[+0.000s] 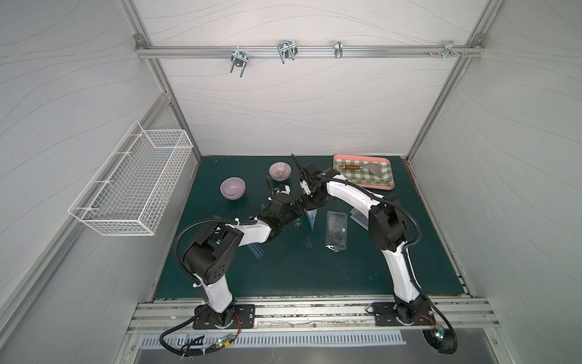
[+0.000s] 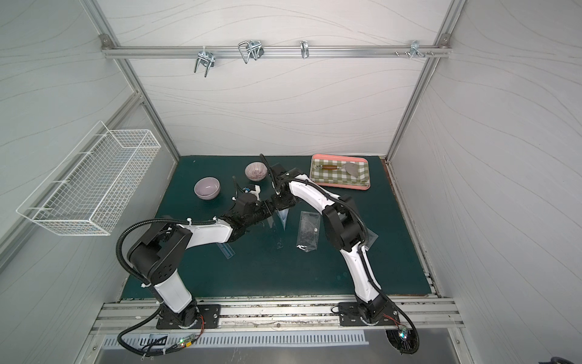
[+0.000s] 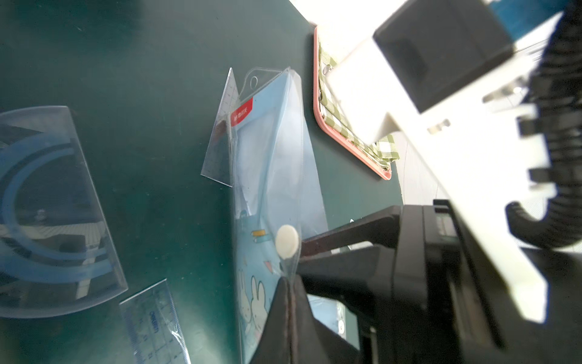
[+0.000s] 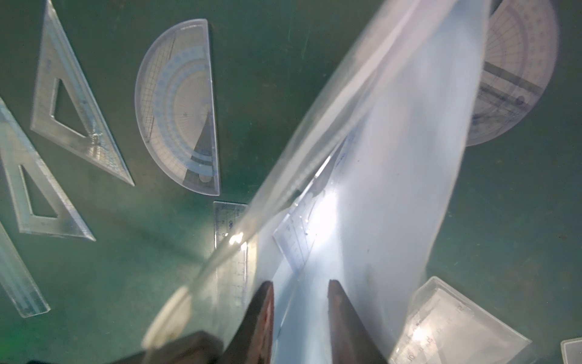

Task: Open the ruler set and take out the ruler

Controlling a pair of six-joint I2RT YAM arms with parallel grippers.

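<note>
The pale blue clear-plastic ruler pouch (image 3: 266,182) stands on edge above the table, a white snap button on its side. My left gripper is shut on the pouch's thin clear edge just below that button. The right gripper is open, its two fingers apart at the pouch's spread mouth. A clear ruler (image 4: 297,233) with printed marks shows inside the pouch, ahead of those fingers and not held. In the top left view, both arms meet at the pouch (image 1: 311,218), hiding most of it.
Loose clear pieces lie around: a protractor (image 4: 182,109), set squares (image 4: 72,109) and a short ruler (image 4: 229,254). An empty-looking clear sleeve (image 1: 336,230) is right of the pouch. Behind stand two bowls (image 1: 232,188) and a pink-rimmed tray (image 1: 388,185). The front table is clear.
</note>
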